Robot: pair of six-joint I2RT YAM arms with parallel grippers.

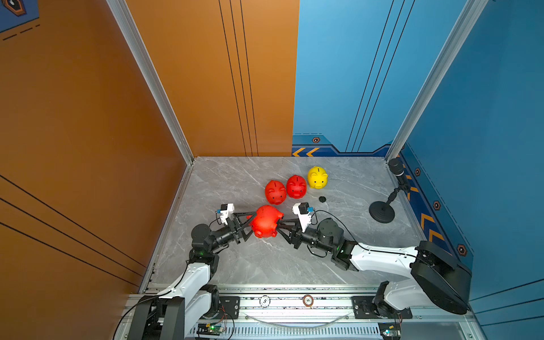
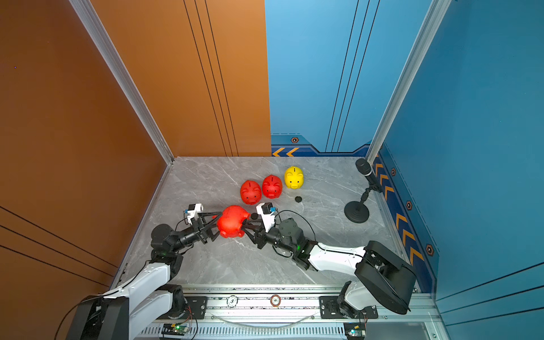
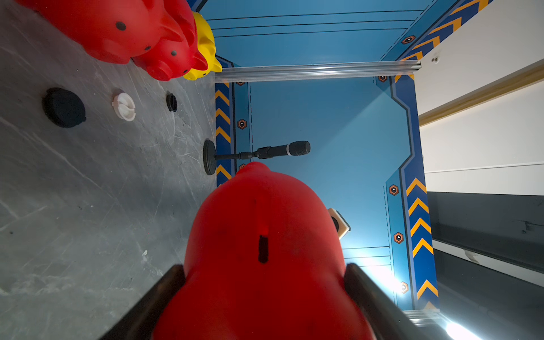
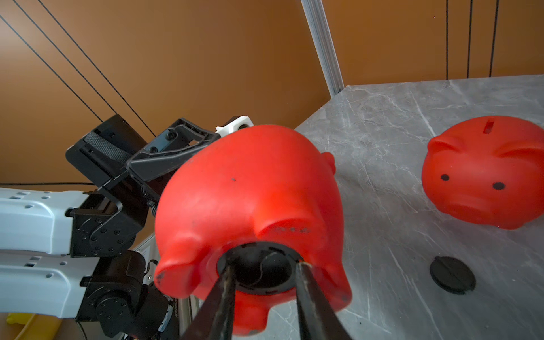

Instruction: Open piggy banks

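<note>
A red piggy bank point(image 1: 265, 221) is held up between both grippers. My left gripper point(image 1: 249, 218) is closed around its sides; the left wrist view shows its coin slot point(image 3: 263, 249). My right gripper stands open at the bank's underside, where the round hole point(image 4: 260, 266) is uncovered. Two other red banks point(image 1: 275, 192) point(image 1: 296, 186) and a yellow bank point(image 1: 317, 177) stand upright at the back. Black plugs point(image 3: 63, 107) point(image 3: 171, 102) and a white plug point(image 3: 123, 106) lie on the table.
A black microphone on a stand point(image 1: 381, 209) is at the right of the table. The grey tabletop point(image 1: 215, 175) is clear at the back left and along the front between the arms.
</note>
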